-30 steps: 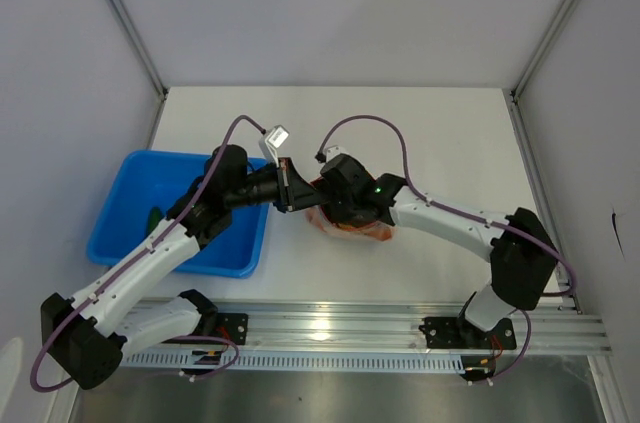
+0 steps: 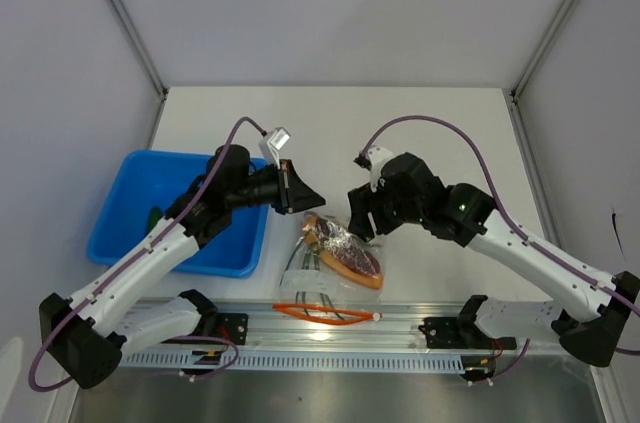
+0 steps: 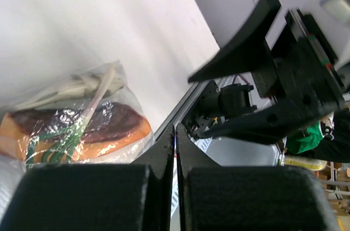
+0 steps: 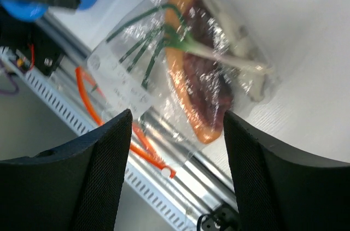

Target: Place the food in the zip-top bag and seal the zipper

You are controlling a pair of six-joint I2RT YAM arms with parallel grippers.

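The clear zip bag (image 2: 335, 258) lies at the front middle edge of the white table, holding an orange sausage-shaped item with dark red (image 4: 219, 94) and a green-stemmed item (image 4: 197, 48). Its orange zipper end (image 2: 325, 313) hangs over the edge. My left gripper (image 2: 298, 198) is above and left of the bag, shut, with nothing visible between its fingers. My right gripper (image 2: 362, 220) stands open above the bag's upper right, its two fingers apart and empty in the right wrist view.
A blue tray (image 2: 125, 213) with something dark green in it fills the table's left side. The back and right of the table (image 2: 420, 118) are clear. A metal rail (image 2: 430, 308) runs along the front edge.
My right gripper has moved right and toward the front, away from my left one. The bag has shifted toward the front edge, its zipper end now over it.
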